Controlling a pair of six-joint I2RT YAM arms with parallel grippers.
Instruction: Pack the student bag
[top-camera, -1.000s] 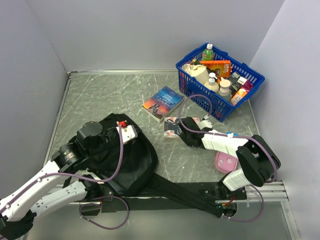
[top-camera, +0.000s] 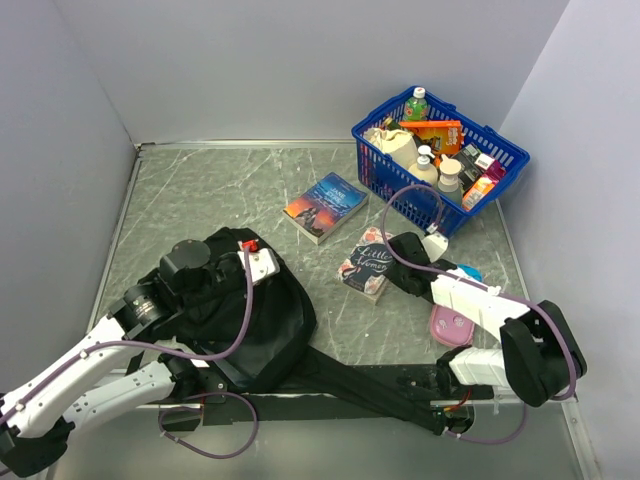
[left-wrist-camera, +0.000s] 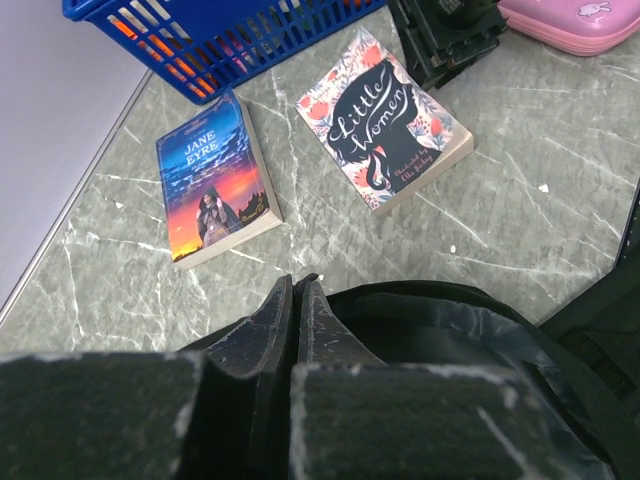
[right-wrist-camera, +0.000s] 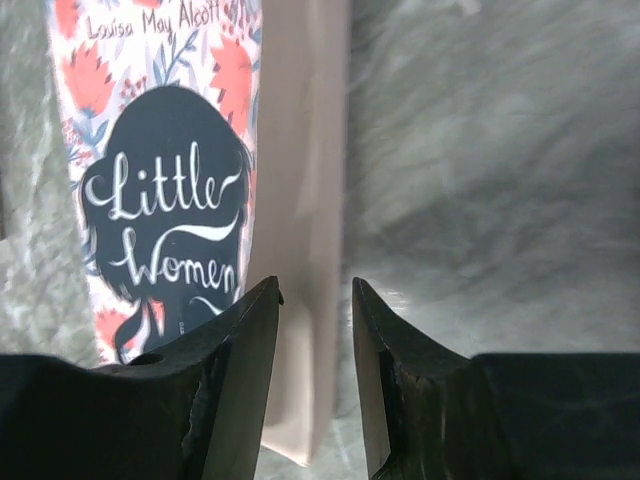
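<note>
The black bag (top-camera: 285, 330) lies open at the lower left; my left gripper is shut on its fabric edge, as far as the left wrist view shows. The Little Women book (top-camera: 364, 262) lies flat mid-table. My right gripper is low at that book's long side, fingers part open, the book's pale edge behind them; nothing clearly held. The Jane Eyre book (top-camera: 325, 207) lies flat behind it.
A blue basket (top-camera: 376, 172) full of bottles and packets stands at the back right. A pink case (top-camera: 451, 325) lies partly under my right arm. The table's back left is clear.
My right gripper has moved rightward from over the Little Women book to its right side, and more of the book shows. My left gripper is nearly still.
</note>
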